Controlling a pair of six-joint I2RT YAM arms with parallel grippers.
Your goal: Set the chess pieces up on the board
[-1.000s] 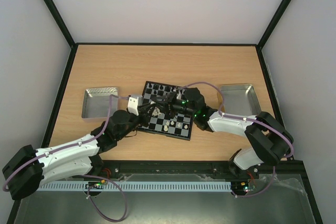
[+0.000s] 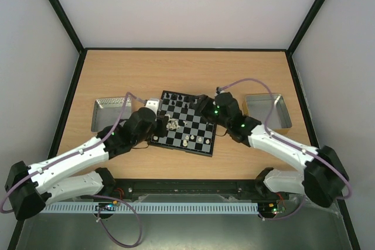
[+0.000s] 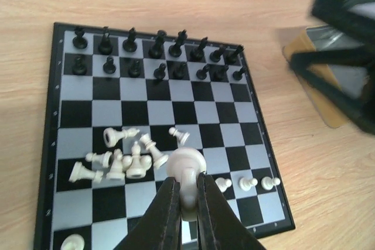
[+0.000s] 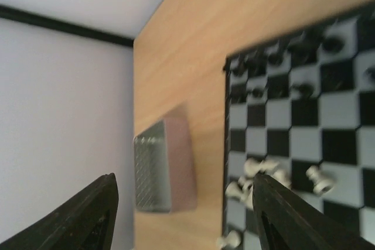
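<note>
The chessboard (image 2: 199,139) carries rows of black pieces (image 3: 134,68) upright along its far side. Several white pieces (image 3: 115,167) lie tipped over near its middle-left, and a few white ones (image 3: 247,183) stand on the near side. My left gripper is shut on a white piece (image 3: 187,177), held over the board. My right gripper, raised over the board's right side, has its fingers apart with nothing between them; in the left wrist view its dark fingers appear blurred at upper right.
A metal tray (image 2: 111,115) sits left of the board and another tray (image 2: 266,112) right of it. The table (image 2: 181,68) is clear at the back. The two arms face each other closely over the board.
My right arm has pulled back to the right and up, away from my left gripper, which has shifted slightly left.
</note>
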